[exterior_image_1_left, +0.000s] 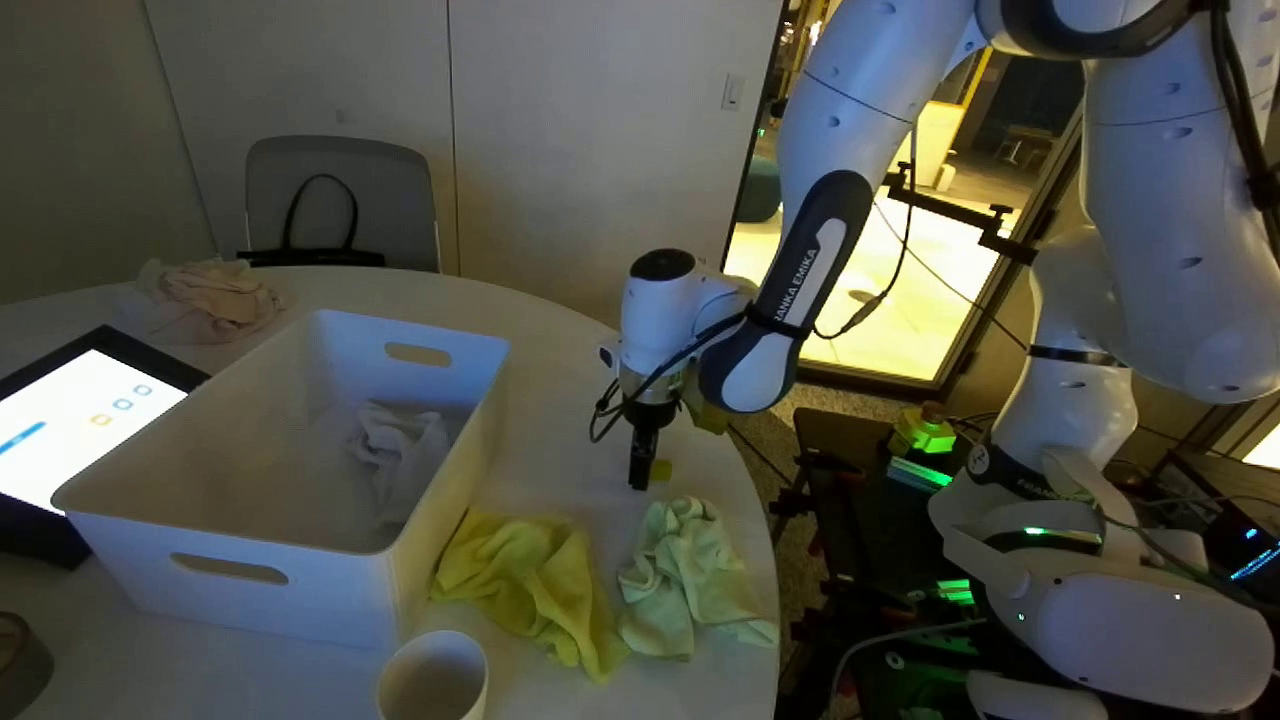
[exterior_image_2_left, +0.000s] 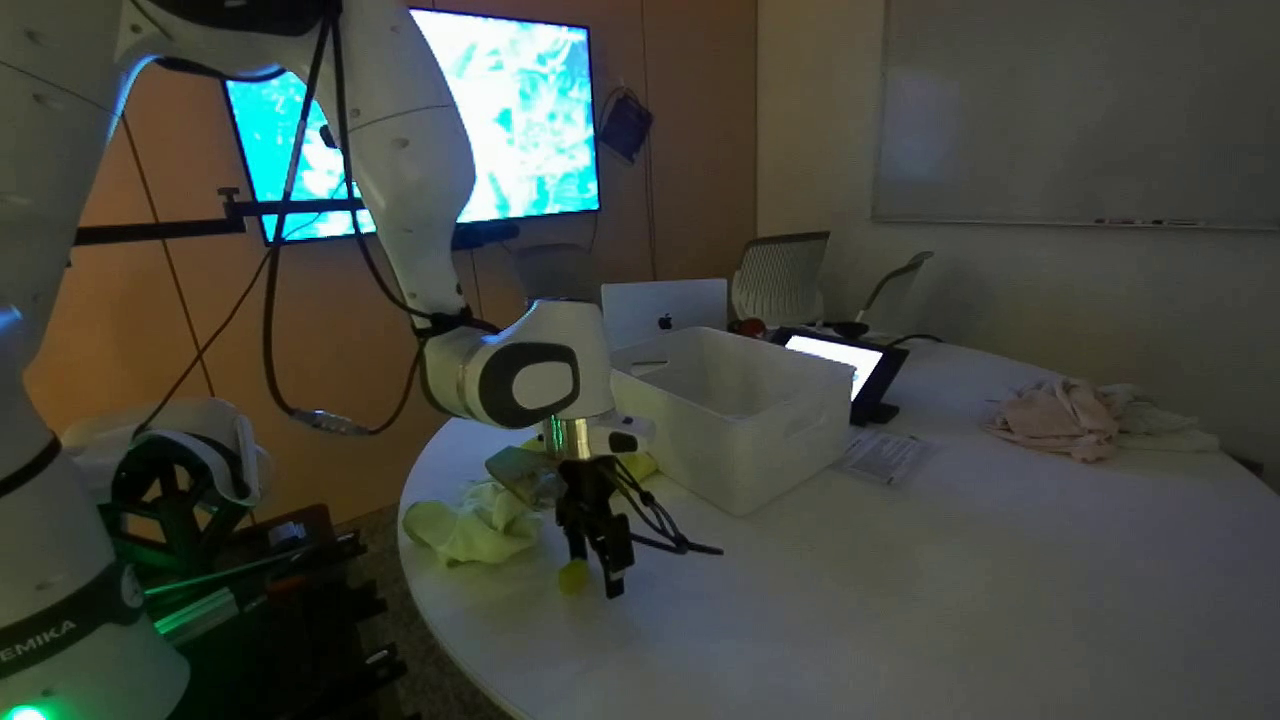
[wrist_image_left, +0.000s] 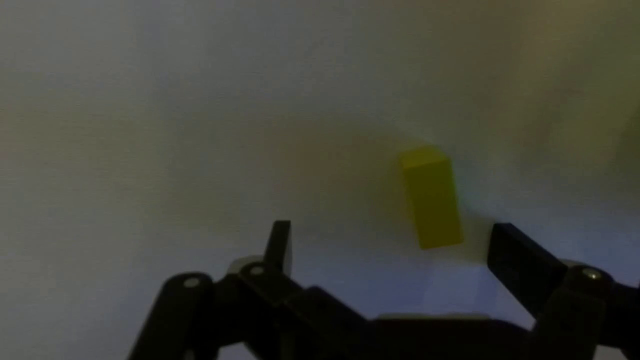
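Note:
A small yellow block (wrist_image_left: 436, 201) lies on the white table just ahead of my gripper in the wrist view. The fingers stand wide apart with nothing held, and the block is nearer the right finger (wrist_image_left: 522, 258) than the left finger (wrist_image_left: 279, 249). From exterior view 1, the gripper (exterior_image_1_left: 642, 484) points straight down, low over the table, and the block (exterior_image_1_left: 661, 470) peeks out beside it. Exterior view 2 has the block (exterior_image_2_left: 573, 577) by the fingertips of the gripper (exterior_image_2_left: 594, 582).
A white bin (exterior_image_1_left: 228, 528) holding a pale cloth (exterior_image_1_left: 402, 450) stands on the table. Near it lie a yellow cloth (exterior_image_1_left: 534, 582), a pale green cloth (exterior_image_1_left: 690, 582) and a white cup (exterior_image_1_left: 434, 678). A pink cloth (exterior_image_2_left: 1062, 420) lies farther off. Bare table surrounds the block.

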